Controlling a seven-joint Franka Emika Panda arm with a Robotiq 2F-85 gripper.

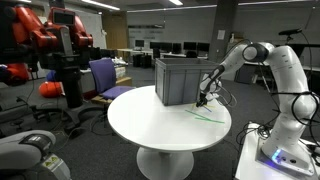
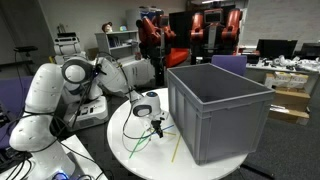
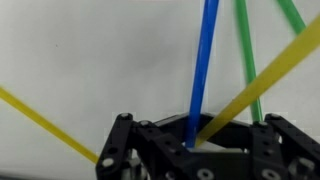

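In the wrist view my gripper is shut, its black fingers [image 3: 235,132] close together. A blue stick [image 3: 204,55] and a thicker-looking yellow stick [image 3: 265,78] cross at the fingertips and pass in front of the fingers, so both appear pinched there. Another yellow stick [image 3: 45,122] lies on the white table at the left. Two green sticks [image 3: 246,50] show behind, at the right. From exterior view 2, my gripper [image 2: 157,130] is low over the table beside the grey bin; the hold is too small to judge there.
A tall grey bin [image 2: 212,120] stands on the round white table [image 1: 140,120], close beside the gripper. Green sticks [image 2: 139,143] lie on the tabletop near the arm. The table's left half is otherwise bare.
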